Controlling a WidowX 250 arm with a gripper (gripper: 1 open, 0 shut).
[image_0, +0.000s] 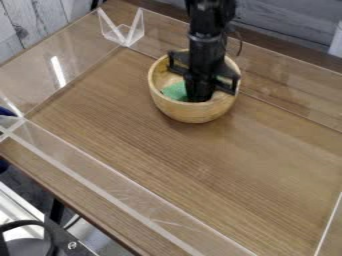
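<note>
My black gripper (201, 80) reaches down from the top centre into a round tan bowl (199, 112) on the wooden table (160, 190). Its fingertips are low inside the bowl, over a green object (174, 91) that shows at the bowl's left side and is partly hidden by the gripper. The gripper is dark and somewhat blurred, so whether it is open or shut, or touching the green object, I cannot tell.
A clear acrylic piece (122, 25) stands at the back left. Black cables (27, 240) lie at the lower left. The table's middle and right are clear.
</note>
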